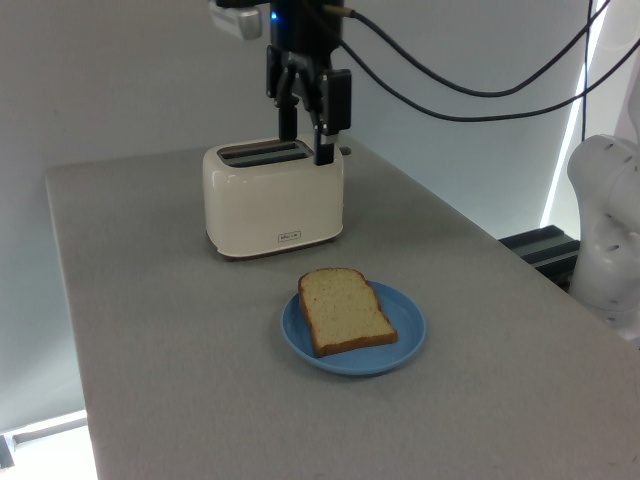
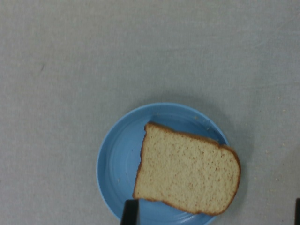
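Note:
A slice of bread [image 1: 342, 310] lies on a blue plate [image 1: 405, 330] on the front part of the table; in the wrist view the bread [image 2: 185, 171] and plate [image 2: 115, 159] are seen from above, lower centre. My gripper [image 1: 306, 145] hangs open in front of the top of the cream toaster [image 1: 270, 205], above and behind the plate, with nothing between its fingers. The two fingertips show dark at the bottom of the wrist view.
The grey table [image 1: 170, 340] is clear left of and in front of the plate. Cables hang from my arm to the right. A white robot body [image 1: 605, 230] stands beside the right edge.

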